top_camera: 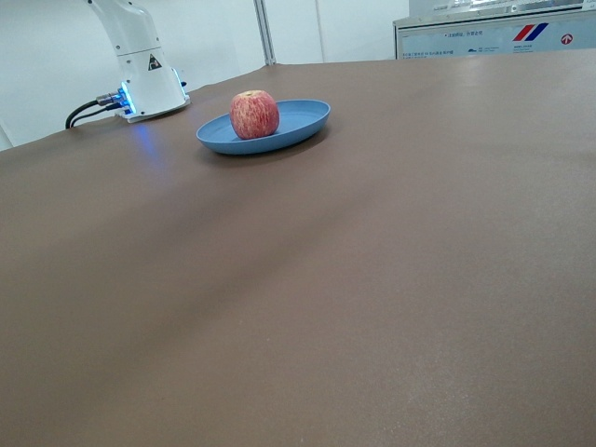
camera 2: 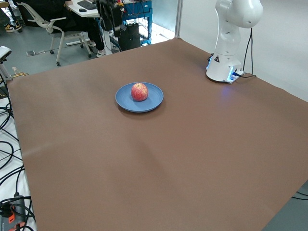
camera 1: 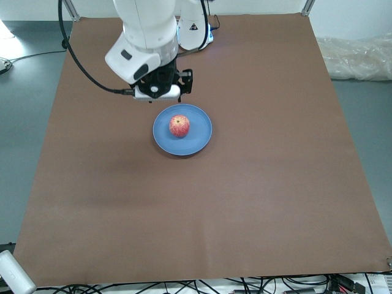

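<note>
A red apple (camera 1: pixel 179 125) rests on a round blue plate (camera 1: pixel 202 135) on the brown table; the top view (top_camera: pixel 254 115) and right view (camera 2: pixel 139 92) show the same apple on its plate, upright and alone. My gripper (camera 1: pixel 179 92), on the white arm with a black mount, is raised behind the plate at the top of the left view, clear of the apple. Whether its fingers are open or shut cannot be made out.
The brown table (camera 1: pixel 202 214) is bare around the plate. The white robot base (camera 2: pixel 223 67) stands at the table's back edge. Cables and devices run along one edge outside the table.
</note>
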